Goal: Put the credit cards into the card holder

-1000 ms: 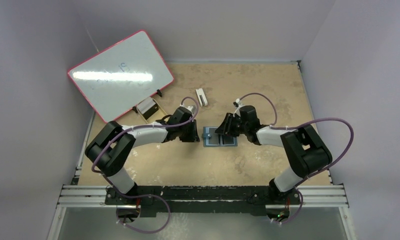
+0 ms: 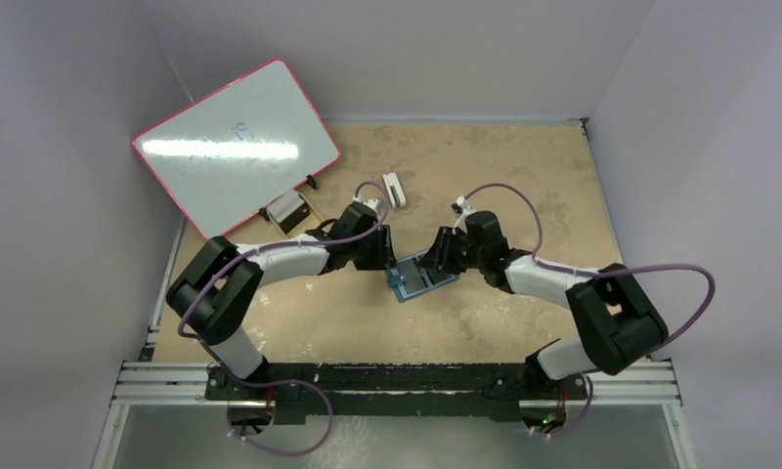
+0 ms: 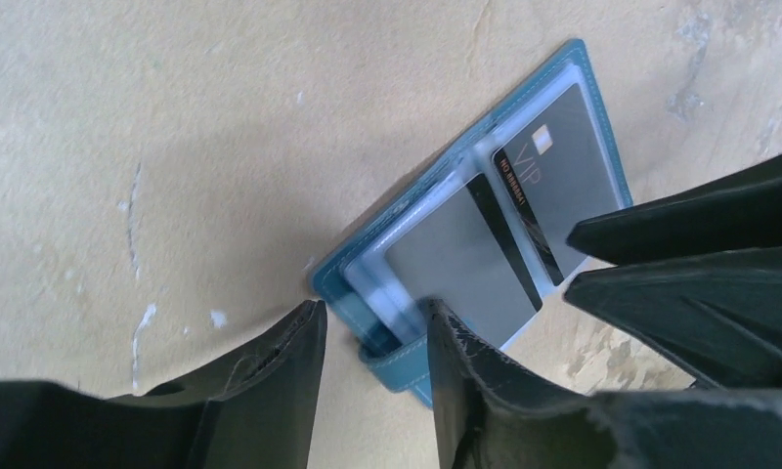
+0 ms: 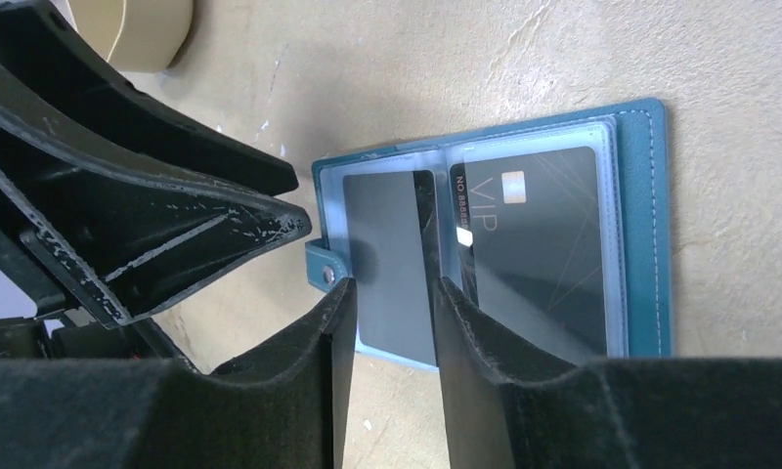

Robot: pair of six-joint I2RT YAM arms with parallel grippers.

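The blue card holder lies open on the table between both arms, turned at a slant. Two grey cards sit in its clear pockets: one with a chip and VIP lettering, the other a plain card with a dark stripe. At the holder's strap end hovers my left gripper, part open, the blue strap seen between its fingers. Over the holder is my right gripper, also part open and empty. Its fingers reach into the left wrist view from the right.
A box with grey cards stands at the back left, beside the leaning whiteboard. A white object lies behind the left arm. Bare table surrounds the holder at the front and right.
The card holder has shifted slightly left and rotated from square to slanted. The left gripper moved slightly, ending at the holder's left end.
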